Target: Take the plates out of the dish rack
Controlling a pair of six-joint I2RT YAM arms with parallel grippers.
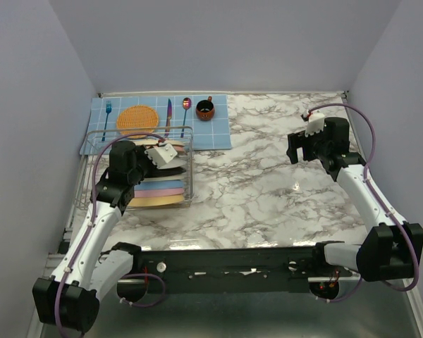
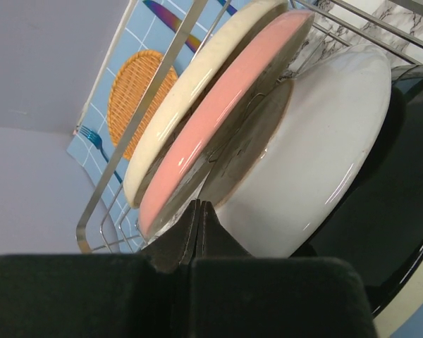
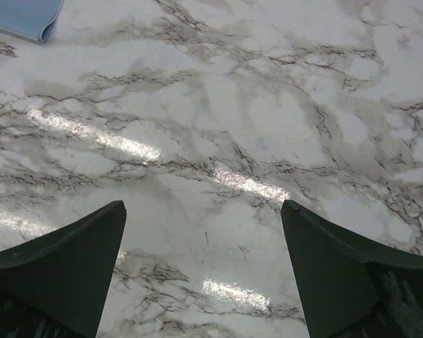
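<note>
My left gripper is shut with its fingertips together and nothing between them. Right beside the tips, outside the fingers, leans a white plate [image 2: 317,148] in the wire dish rack [image 1: 192,184]. Left of it in the left wrist view stand a pink plate [image 2: 229,105] and a cream plate [image 2: 197,77]; to its right is a black plate [image 2: 381,204]. Blue [image 1: 158,184], pink and yellow plates fill the rack's near end in the top view. Over bare marble at the right, my right gripper stands open and empty.
A blue tiled mat [image 1: 218,134] at the back holds a wicker trivet [image 1: 137,118], a fork, a knife, a spoon and a brown mug [image 1: 205,109]. The rack's metal bar [image 2: 137,120] runs close to the left gripper. The marble table [image 1: 268,190] is clear in the middle.
</note>
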